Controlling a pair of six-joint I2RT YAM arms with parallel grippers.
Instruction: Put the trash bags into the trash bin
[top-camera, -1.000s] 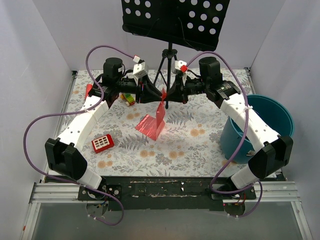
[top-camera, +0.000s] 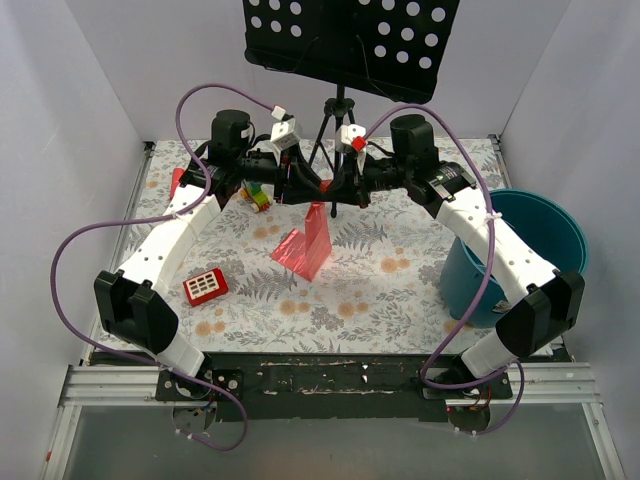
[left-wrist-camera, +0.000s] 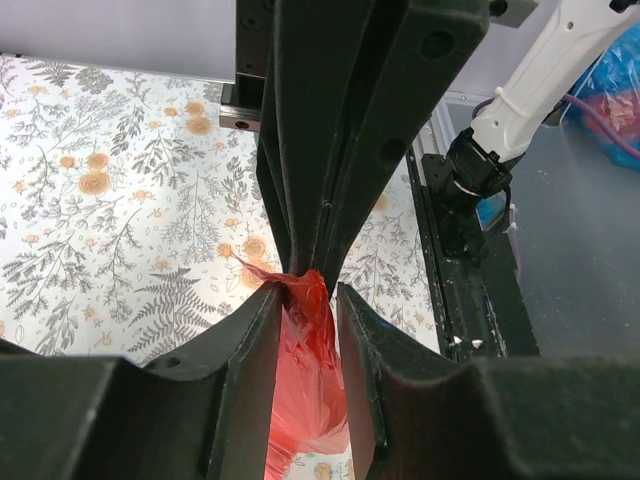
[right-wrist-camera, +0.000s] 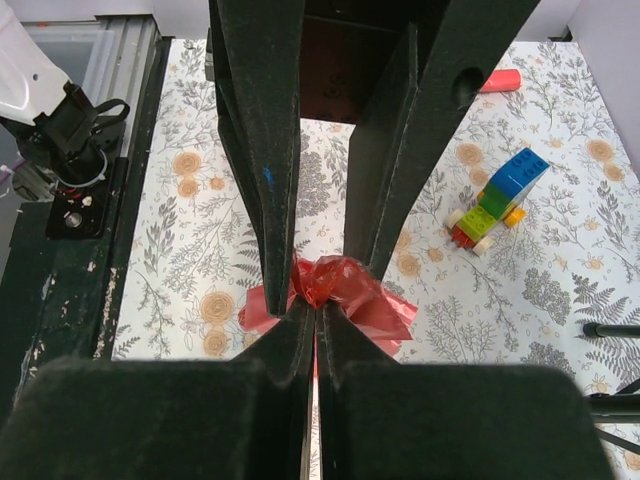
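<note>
A thin red trash bag (top-camera: 315, 245) hangs upright at mid-table, its lower part spread on the patterned cloth. Both grippers meet at its bunched top. In the right wrist view, my right gripper is shut on the red plastic. My left gripper has its fingers apart, one on either side of the bunched top; whether they touch it is hard to tell. The tips overlap in the top view, hiding the bag's top there. The blue trash bin (top-camera: 467, 285) stands at the right edge, its inside partly covered by the right arm.
A red block with white studs (top-camera: 206, 287) lies front left. Toward the back left sits a small brick toy (right-wrist-camera: 497, 202), with a red cylinder (right-wrist-camera: 502, 81) farther off. A black stand (top-camera: 340, 105) rises at the back. The front middle cloth is clear.
The bag's upper part has shifted slightly left. Both arms have moved only a little, the left one slightly to the right, and the grippers stay close together at the bag's top.
</note>
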